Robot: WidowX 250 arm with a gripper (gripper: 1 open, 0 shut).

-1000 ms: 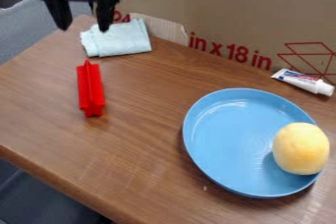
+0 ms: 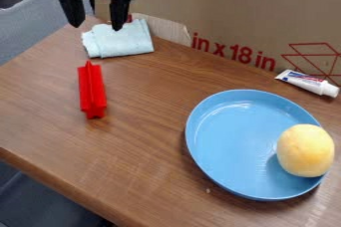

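The black gripper [image 2: 95, 14] hangs open at the top left, above the back edge of the wooden table and over a folded pale blue cloth [image 2: 118, 39]. A red elongated object [image 2: 92, 91] lies lengthwise on the left part of the table. On the right, a blue plate [image 2: 229, 143] holds a round yellow object [image 2: 305, 150] near its right side.
A toothpaste tube [image 2: 308, 83] lies at the back right, by a cardboard panel [image 2: 226, 7] along the rear. The middle and front left of the table [image 2: 134, 146] are bare. A grey surface borders the table at left.
The gripper now sits a little right of where it was about a second ago. The objects on the table have not moved.
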